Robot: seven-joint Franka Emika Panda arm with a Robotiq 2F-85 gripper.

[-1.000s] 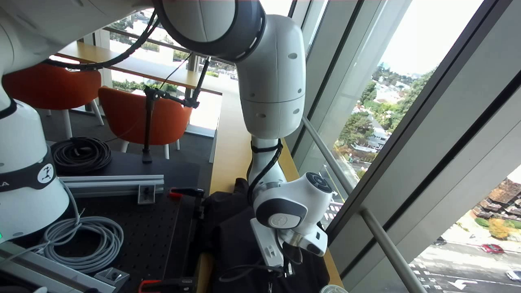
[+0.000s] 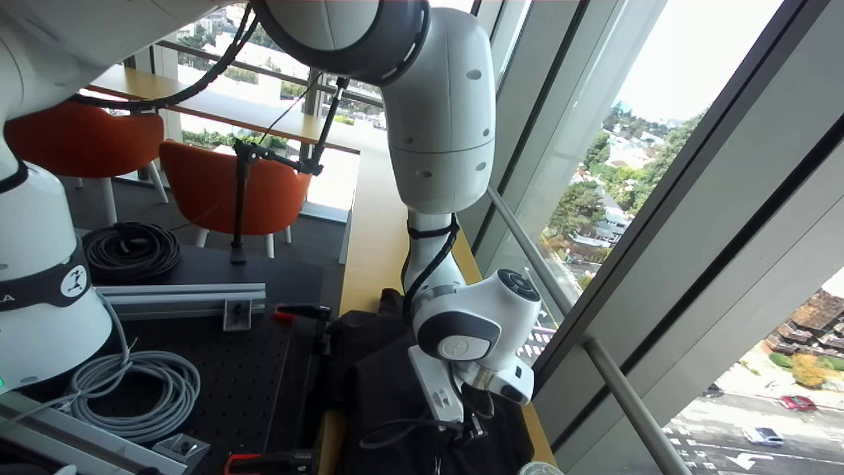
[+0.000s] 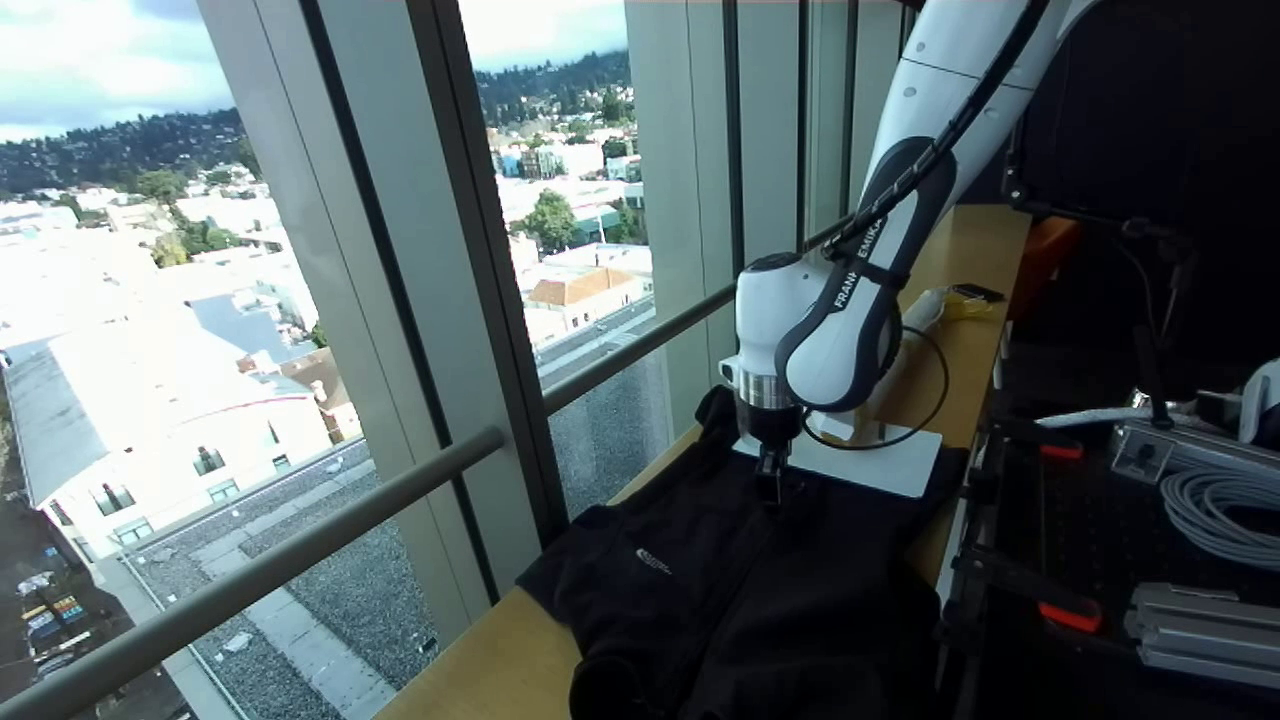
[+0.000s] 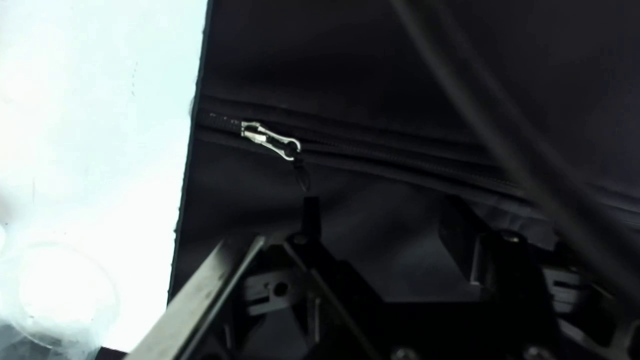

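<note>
A black jacket [image 3: 672,606] lies spread on the wooden ledge, a small white logo on its chest. In the wrist view its zipper [image 4: 390,159] runs across the cloth, with a silver zipper pull [image 4: 279,144] near the white sheet; a short dark cord [image 4: 303,177] hangs from the pull. My gripper is open over the cloth, with no object held between its fingers. The left fingertip [image 4: 310,213] is close to the cord's end, but contact cannot be told. In exterior view 2, the gripper [image 3: 774,490] points down at the jacket near the white board.
A white board [image 3: 882,462] lies under the arm, at the jacket's end. A metal rail [image 3: 360,522] and windows border the ledge. Clamps with red ends [image 3: 1071,614] sit along the table edge, and grey cable [image 2: 142,396] is coiled beside the robot base.
The arm and hand have risen a little and shifted slightly towards the window. The jacket looks unmoved.
</note>
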